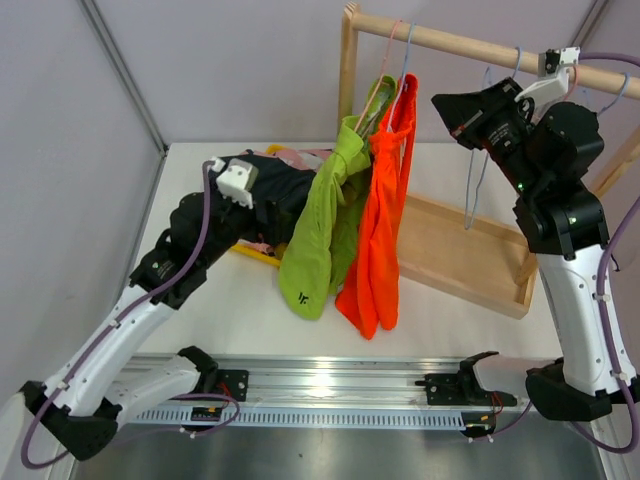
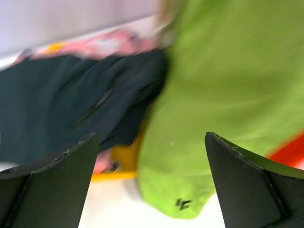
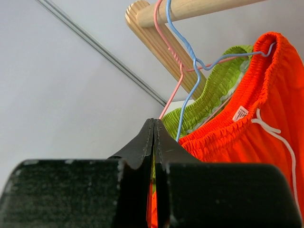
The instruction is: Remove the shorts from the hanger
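Note:
Orange shorts point(image 1: 375, 235) with a white drawstring still hang on a blue hanger point(image 3: 192, 52), seen nearly edge-on in the top view. Green shorts point(image 1: 318, 230) hang close on their left, beside a pink hanger point(image 3: 166, 40). My right gripper is shut with nothing between its fingertips; in the top view it stands apart, to the right of the orange shorts. At the left of the green shorts, my left gripper is open. Green cloth fills much of its view, with nothing gripped.
Dark folded cloth point(image 1: 275, 190) lies over a yellow tray point(image 1: 255, 254) behind the left gripper. The wooden rail point(image 1: 450, 43) spans the top, with other hangers to the right. An empty wooden box point(image 1: 455, 245) stands below it. Front table space is clear.

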